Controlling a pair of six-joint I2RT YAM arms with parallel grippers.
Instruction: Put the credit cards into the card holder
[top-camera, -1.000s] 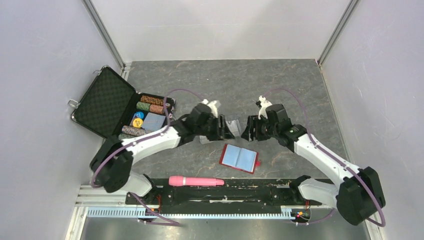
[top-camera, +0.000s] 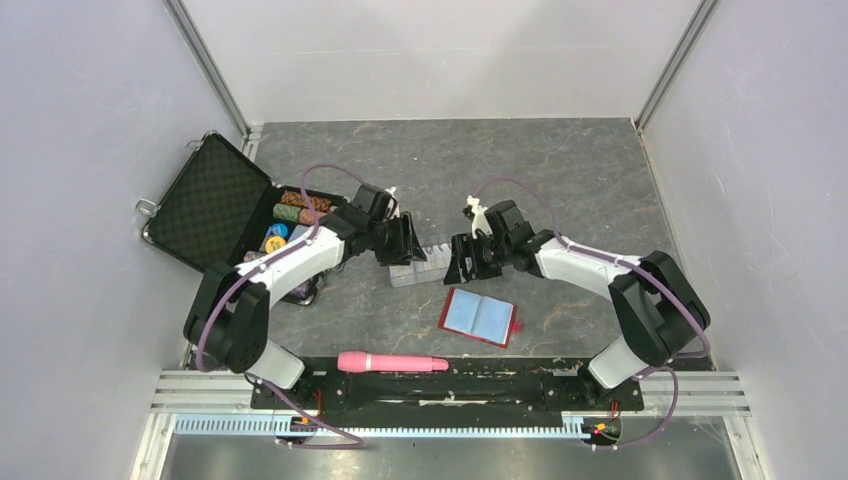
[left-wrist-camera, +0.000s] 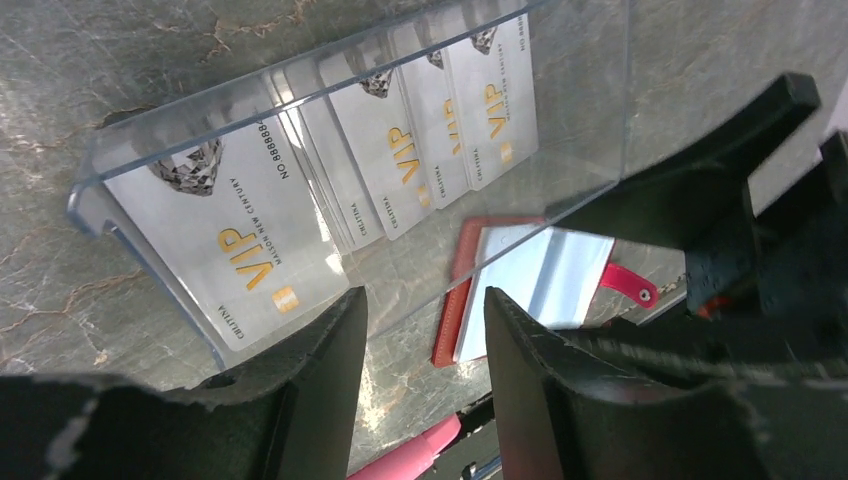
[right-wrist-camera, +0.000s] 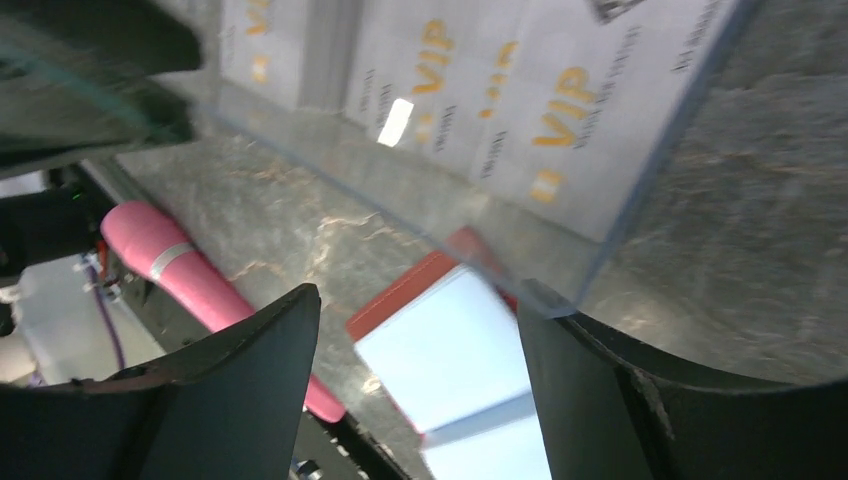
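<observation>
A clear plastic case (left-wrist-camera: 590, 100) lies mid-table with several white VIP cards (left-wrist-camera: 250, 240) in it. A red booklet with pale blue insides (top-camera: 478, 315), perhaps the card holder, lies open below it. My left gripper (top-camera: 405, 240) hovers over the case's left end, fingers apart and empty, with case and cards beneath in the left wrist view. My right gripper (top-camera: 460, 258) is at the case's right part, fingers open, close to its near wall in the right wrist view.
An open black briefcase (top-camera: 205, 200) with rolls and decks stands at the left. A pink cylinder (top-camera: 392, 362) lies along the front edge. The back and right of the table are clear.
My right gripper has moved left and slightly down over the case. My left gripper shifted left from a second ago.
</observation>
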